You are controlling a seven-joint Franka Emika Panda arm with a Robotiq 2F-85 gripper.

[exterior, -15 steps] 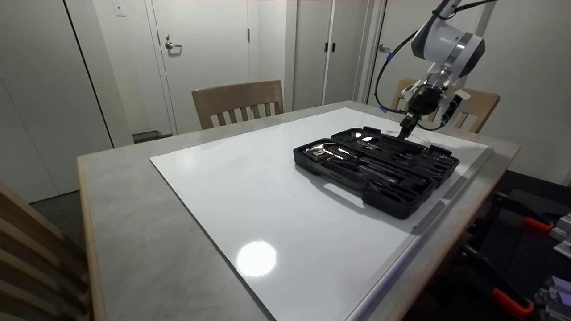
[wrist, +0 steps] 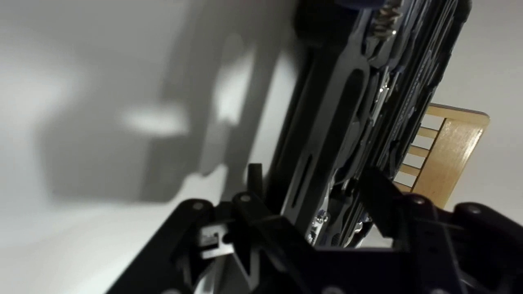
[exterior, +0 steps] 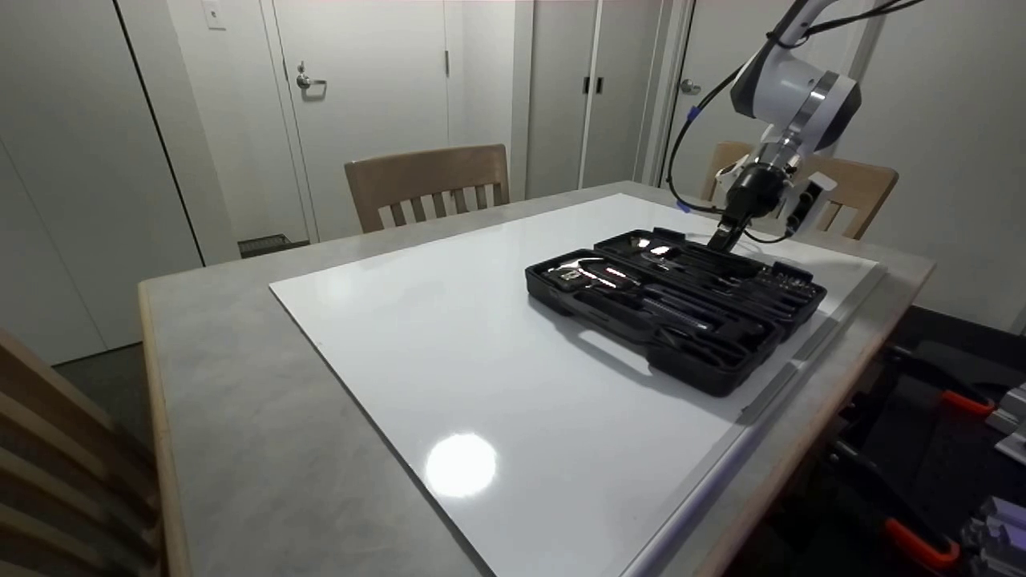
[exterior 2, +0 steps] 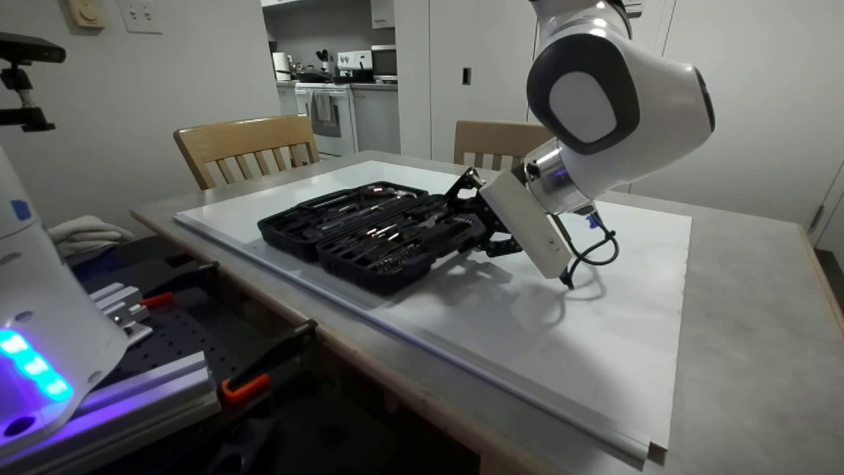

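Observation:
An open black toolbox (exterior: 630,306) lies flat on the white board, both halves filled with tools. In exterior view 2 my gripper (exterior 2: 463,224) reaches low and tilted to the edge of the half nearer the arm. The wrist view shows my gripper with its fingers apart, one fingertip (wrist: 255,177) on the board side of the toolbox's edge wall (wrist: 318,142) and the other over the tools. That wall appears between the fingers; whether they touch it, I cannot tell. Some of the tools also show between them.
The white board (exterior: 414,356) is bare to the left of the toolbox in exterior view 1. A raised strip (exterior 2: 443,348) runs along one board edge. Wooden chairs (exterior: 433,183) stand around the table. Orange-tipped clamps (exterior 2: 246,388) sit near the robot base.
The arm and gripper have come slightly lower and to the left in exterior view 1, closer in at the toolbox. The toolbox has shifted very slightly left.

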